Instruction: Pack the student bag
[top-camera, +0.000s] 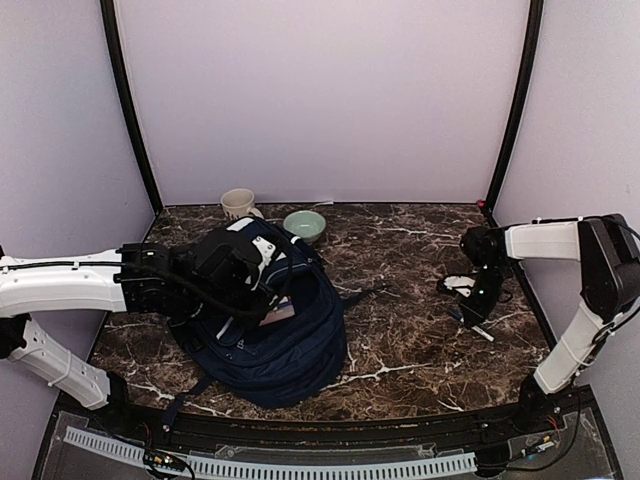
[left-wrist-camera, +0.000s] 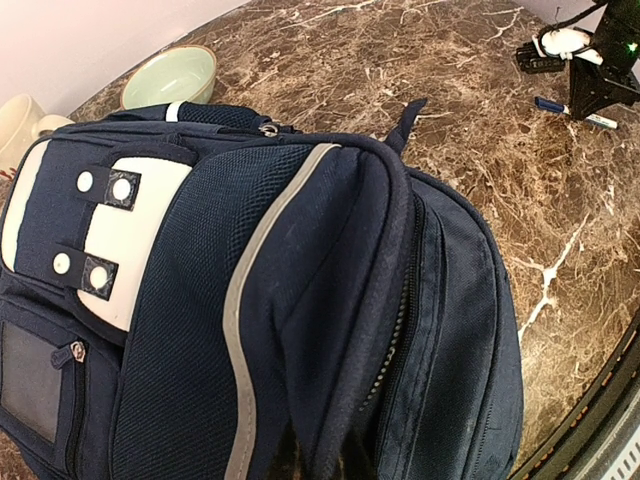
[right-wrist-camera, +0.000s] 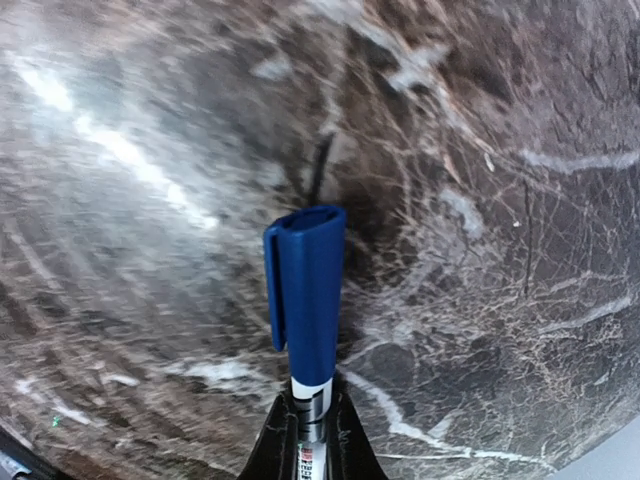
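Observation:
A marker with a blue cap and white barrel is low over the marbled table; in the right wrist view the right gripper is shut on its barrel just below the cap. From above, the marker's white end shows beside that gripper. The navy bag stands at the left of the table with its top opening up, and a light-coloured flat item shows inside. My left gripper is shut on the bag's rim, fabric running between its fingers.
A pale green bowl and a cream mug stand behind the bag. A strap sticks out from the bag's right side. Between bag and right arm the table is bare.

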